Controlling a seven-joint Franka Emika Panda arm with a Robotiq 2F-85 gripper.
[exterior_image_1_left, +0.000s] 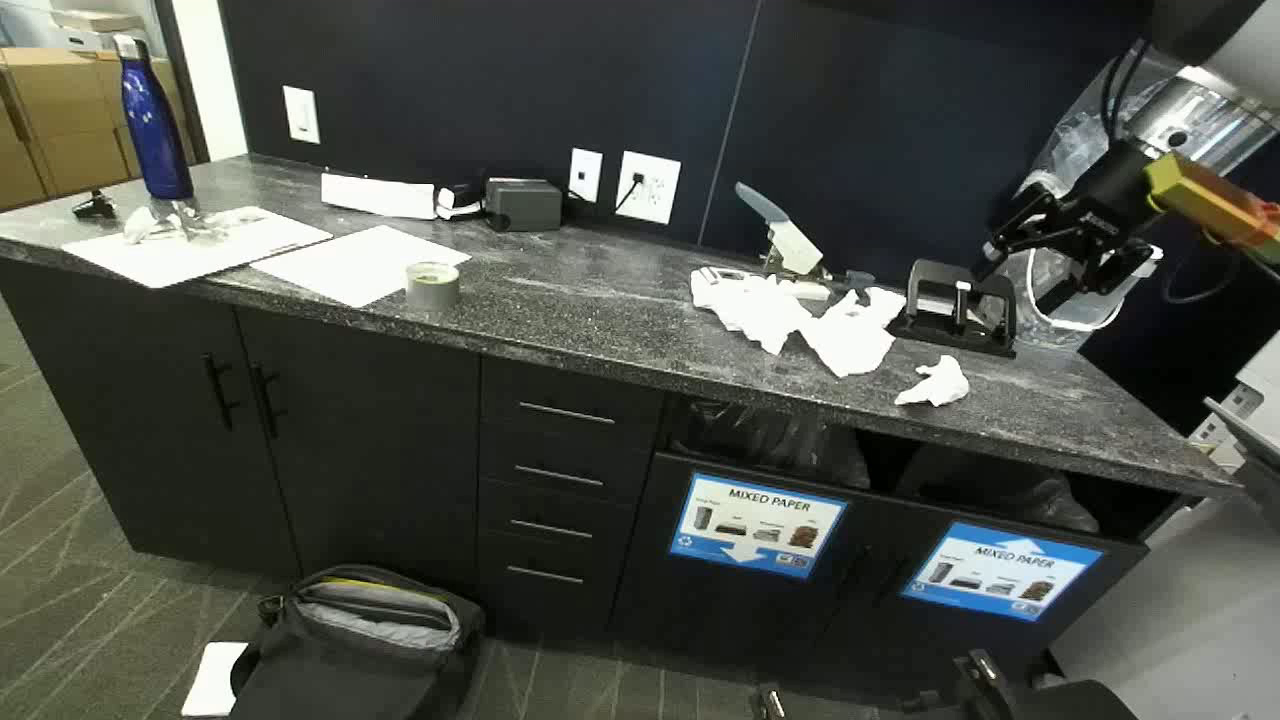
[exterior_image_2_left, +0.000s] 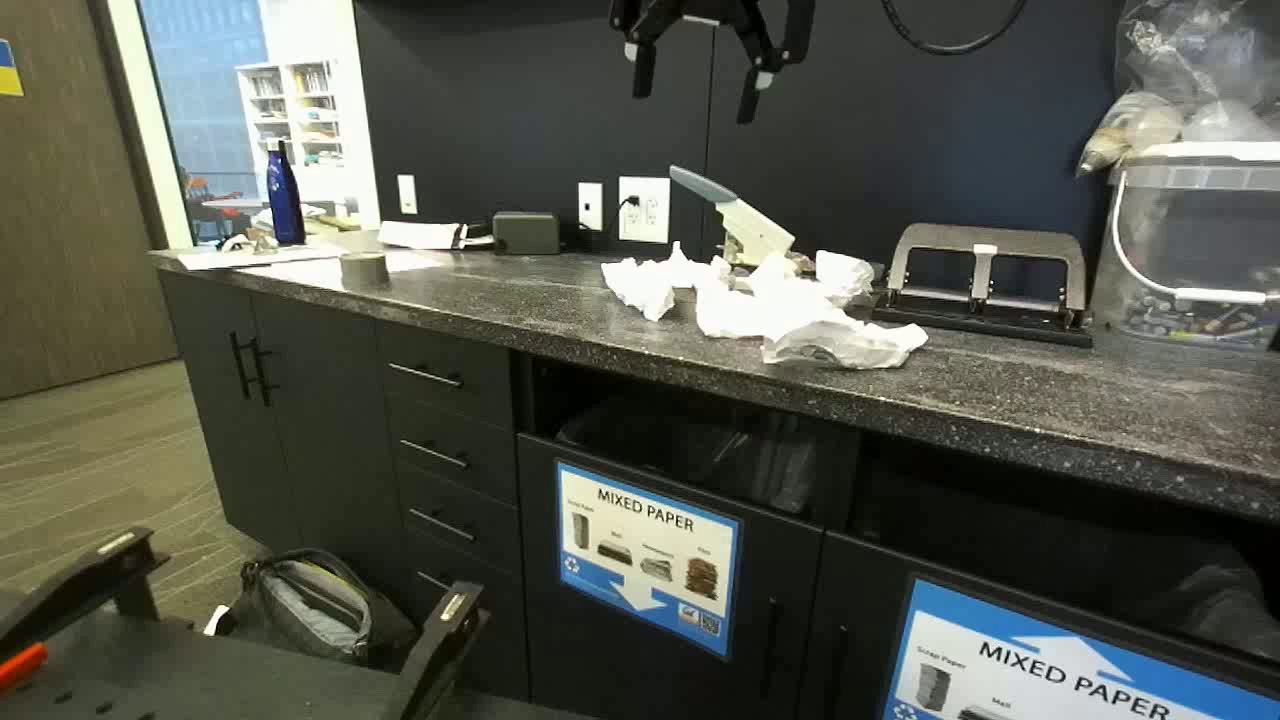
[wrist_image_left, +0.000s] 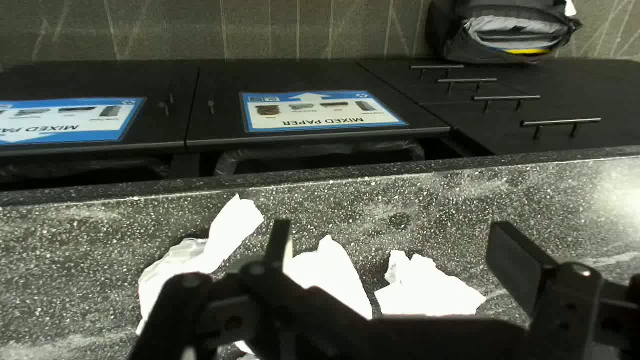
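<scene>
My gripper is open and empty, held well above the counter in front of the dark wall. In the wrist view its black fingers stand wide apart. Below it, crumpled white paper lies on the speckled counter. From exterior view 1, two larger crumpled pieces lie close together and a smaller wad sits by itself nearer the front edge. The wrist view shows white paper at the left, in the middle and at the right, partly hidden by the gripper.
Behind the paper stands a stapler, with a black hole punch and a clear bucket to its right. A tape roll, flat sheets and a blue bottle occupy the left. Bins open under the counter.
</scene>
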